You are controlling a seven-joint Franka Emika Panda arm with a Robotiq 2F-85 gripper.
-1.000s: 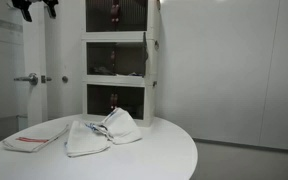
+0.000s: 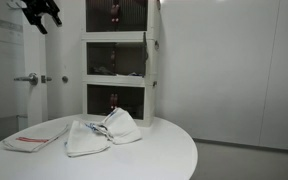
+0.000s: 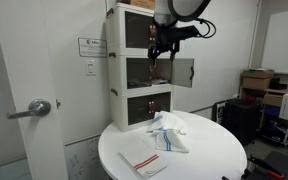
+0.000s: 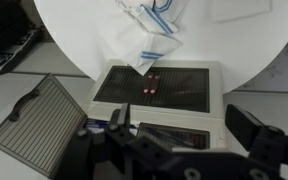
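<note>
My gripper (image 2: 50, 24) hangs high at the top left of exterior view 1, well above the table. In the wrist view its dark fingers (image 4: 246, 128) stand wide apart with nothing between them. Three white cloths lie on the round table: a flat one with red stripes (image 2: 34, 143), a folded one in the middle (image 2: 86, 140), and a crumpled cloth with blue stripes (image 2: 121, 125) near the cabinet. A three-tier white cabinet (image 3: 115, 75) rises behind them. Its middle door (image 3: 181, 73) is swung open, and a few small things show inside that compartment.
The right part of the round white table (image 2: 164, 155) is bare. A door with a handle (image 3: 39, 108) stands at the left. Dark shelving with boxes (image 3: 269, 100) is off to the right. The open cabinet door (image 4: 29, 125) juts out beside the compartment.
My gripper has come lower in exterior view 1 and now shows more fully, slightly turned. The cloths and the cabinet have not moved.
</note>
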